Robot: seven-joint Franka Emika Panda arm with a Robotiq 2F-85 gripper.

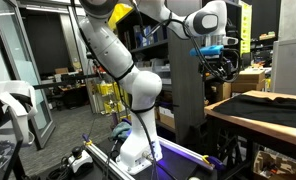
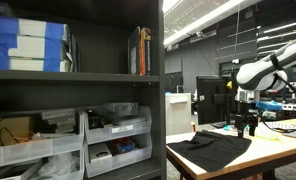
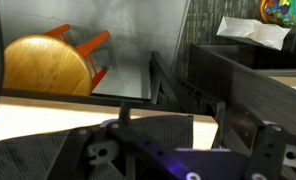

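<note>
My gripper (image 1: 224, 69) hangs in the air near the table's left end, its fingers open and nothing visible between them. In exterior view 2 the gripper (image 2: 250, 122) shows beyond the black cloth (image 2: 214, 148), which lies spread over the table. The wrist view has the gripper along the bottom, above the table edge and part of the dark cloth (image 3: 170, 130). In exterior view 1 the black cloth (image 1: 263, 108) lies flat on the tabletop, to the right of my gripper.
A dark shelf unit (image 2: 73, 85) holds boxes, books and clear bins. Cardboard boxes (image 1: 251, 78) stand behind the table. Beyond the table edge, the wrist view has a round wooden stool seat (image 3: 46, 66) on the floor. The wooden table (image 1: 233, 114) has a bare strip near the cloth.
</note>
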